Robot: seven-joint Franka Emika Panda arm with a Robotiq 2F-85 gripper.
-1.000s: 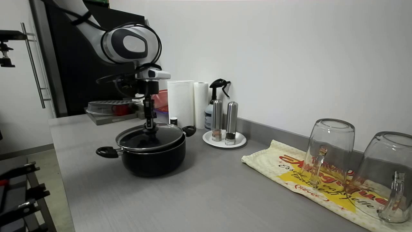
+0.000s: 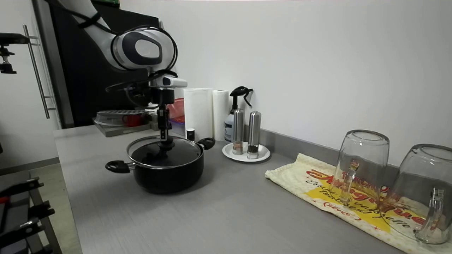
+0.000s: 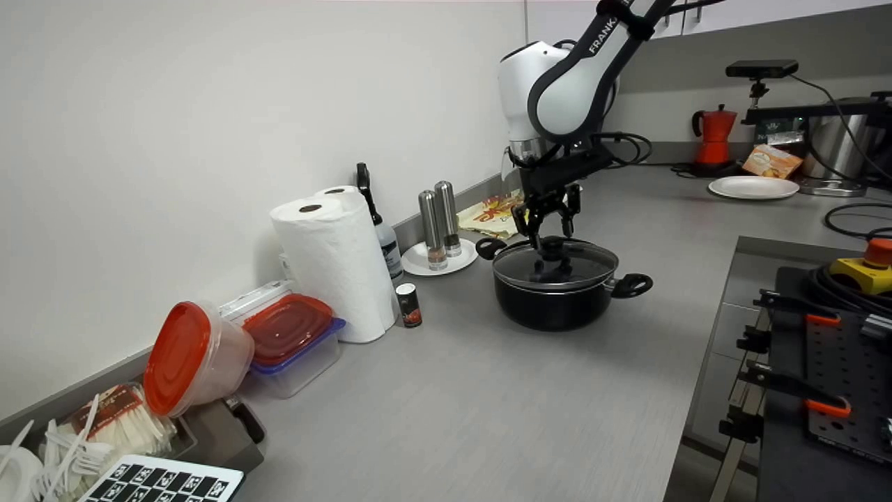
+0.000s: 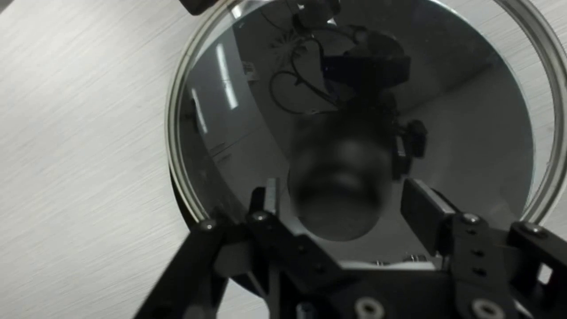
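Note:
A black two-handled pot (image 2: 169,177) stands on the grey counter, its glass lid (image 2: 181,151) resting askew on the rim. In exterior view 2 the lid's round black knob (image 3: 552,248) rises from the middle of the glass. Right above that knob is my gripper (image 3: 548,231), pointing straight down. Its two fingers (image 4: 425,204) stand wide apart in the wrist view, open, with the blurred knob (image 4: 337,196) between and in front of them. A gap shows on both sides of the knob, so nothing is gripped.
Behind the pot stand a white plate (image 2: 257,158) with two grinders, paper towel rolls (image 2: 198,112) and a small dark shaker (image 3: 409,306). Two upturned glass mugs (image 2: 360,169) rest on a printed cloth (image 2: 296,177). The counter in front of the pot is bare.
A second ago the lid sat slightly raised and tilted on the pot. Now it has dropped off-centre onto the pot, free of the gripper. The arm has hardly moved.

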